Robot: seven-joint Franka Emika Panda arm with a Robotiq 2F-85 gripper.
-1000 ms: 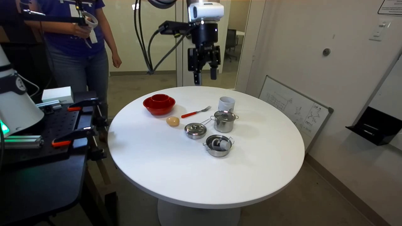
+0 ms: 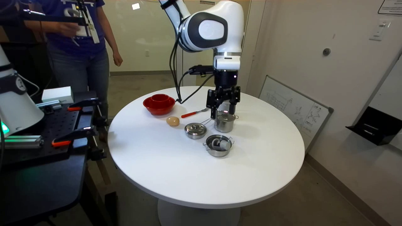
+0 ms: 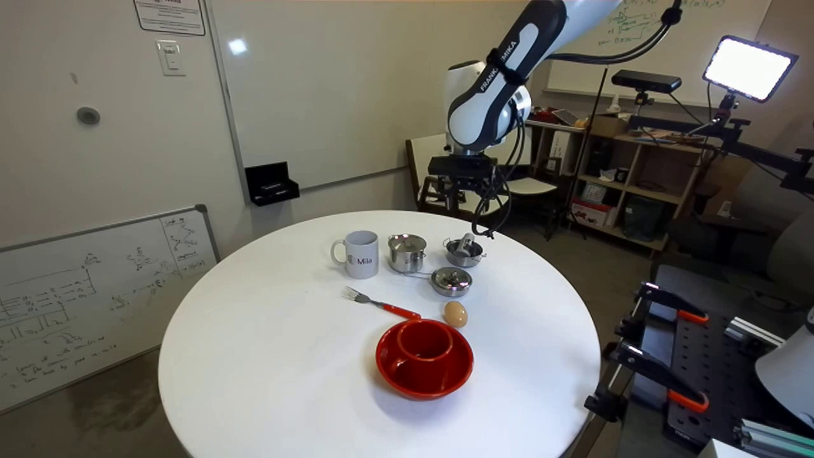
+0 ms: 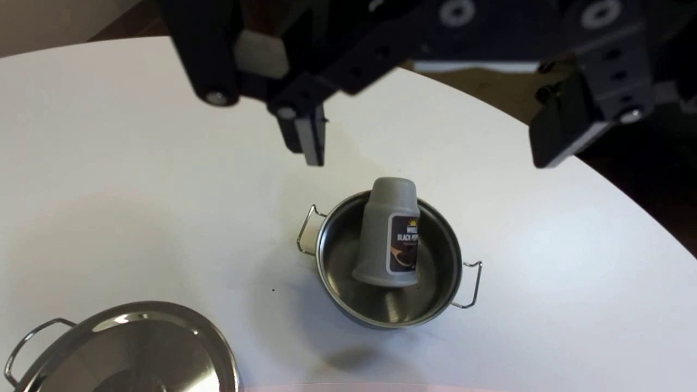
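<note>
My gripper is open, its two fingers wide apart and nothing between them. Below it in the wrist view stands an open steel pot [image 4: 340,297] with two wire handles. Inside that pot a grey pepper shaker [image 4: 379,228] leans, its label reading black pepper. Exterior view 1 has the gripper [image 2: 223,115] in front of the lidded pot and mug region, overlapping them in the picture. From the other side, the gripper [image 3: 458,206] appears above the table's far edge, beyond the open pot [image 3: 463,260].
A lidded steel pot [image 3: 406,253], a lidded pan [image 3: 451,281] and a Mila mug [image 3: 362,256] stand close by. A fork [image 3: 397,310], an egg [image 3: 455,313] and a red bowl with a red cup in it lie farther off. The table's right side is bare in exterior view 1.
In exterior view 1 my gripper has come down and to the right, towards the pots, and now covers part of the mug. The objects on the table have not moved.
</note>
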